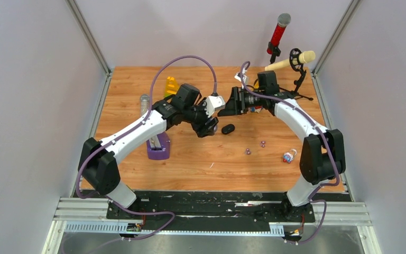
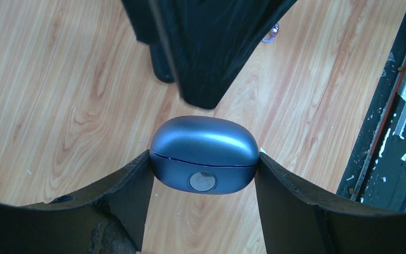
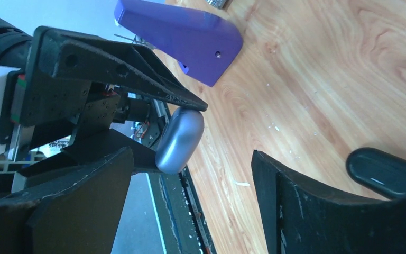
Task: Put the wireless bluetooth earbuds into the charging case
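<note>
Gripped by its two ends, the shiny blue charging case (image 2: pixel 205 137) is between the fingers of my left gripper. Its lid is closed along the seam, and a round pale spot marks its front. From the right wrist view, the case (image 3: pixel 181 140) hangs tilted above the table. My right gripper (image 1: pixel 228 110) is part open beside the case, with nothing held; one of its dark fingers (image 2: pixel 206 63) reaches toward the case, apart from it. Two small purple earbuds (image 1: pixel 248 151) (image 1: pixel 263 143) lie on the table, right of centre.
A black oval object (image 1: pixel 228 129) lies just below the grippers. A purple stand (image 1: pixel 158 152) is at left, a small toy figure (image 1: pixel 288 157) at right, and two microphones (image 1: pixel 291 62) at the back right. The front middle of the table is clear.
</note>
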